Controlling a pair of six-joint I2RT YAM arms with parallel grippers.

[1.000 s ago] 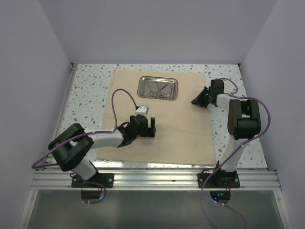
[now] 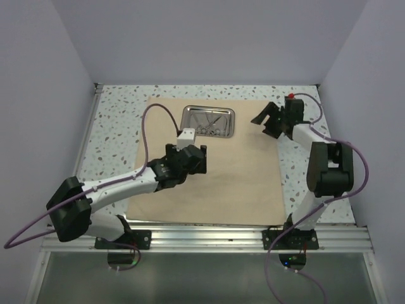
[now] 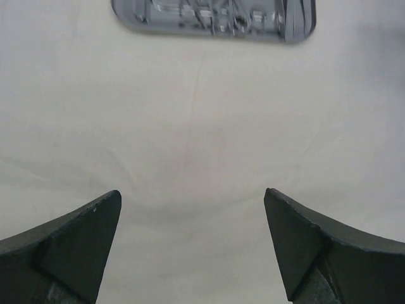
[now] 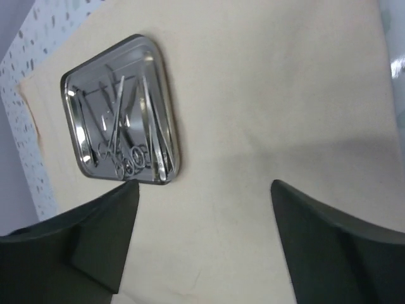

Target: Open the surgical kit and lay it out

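Note:
A beige cloth (image 2: 240, 183) lies spread over the speckled table. On its far part rests a metal tray (image 2: 233, 120) of instruments; scissors-like rings and slim tools show in the right wrist view, where the tray (image 4: 162, 66) is at upper left. My left gripper (image 2: 188, 158) is over the cloth in front of the tray. Its fingers (image 3: 82, 244) stand wide apart with only cloth beneath. Near the cloth's far right side is my right gripper (image 2: 264, 120), open, its blurred fingers (image 4: 101, 237) apart and nothing between them.
Bare speckled table (image 2: 114, 139) shows left of the cloth, and a narrower strip on the right. Grey walls enclose the sides and back. Much of the cloth's right and front area is clear.
The right gripper has gone from shut to open at the cloth's far right. The cloth and tray shifted slightly toward the front; the left gripper rose.

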